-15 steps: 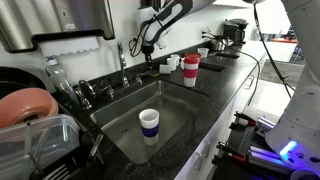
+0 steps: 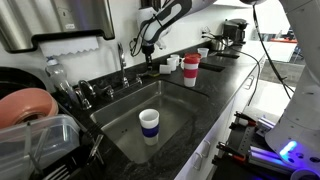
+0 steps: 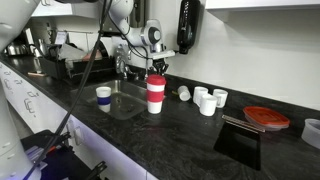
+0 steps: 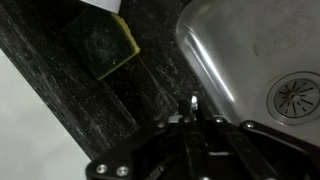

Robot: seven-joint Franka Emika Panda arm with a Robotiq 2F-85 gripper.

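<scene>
My gripper has its fingers together, with a small pale glint at their tips; what lies between them cannot be made out. In the wrist view it hangs over the dark counter beside the steel sink (image 4: pixel 205 60). A dark sponge (image 4: pixel 103 45) with a yellow edge lies on the counter, apart from the fingertips. From outside, the white arm reaches over the sink's far end, and the gripper (image 2: pixel 148 50) is small there. A white cup with a blue band (image 2: pixel 149 124) stands at the sink's near end.
A red and white cup stands on the counter past the sink. White mugs (image 3: pixel 208 104) are clustered behind it. A red-lidded plastic container (image 3: pixel 264 117) and a black tray (image 3: pixel 238 140) lie farther right. Beside the sink's near end sits a clear bin (image 2: pixel 35 150).
</scene>
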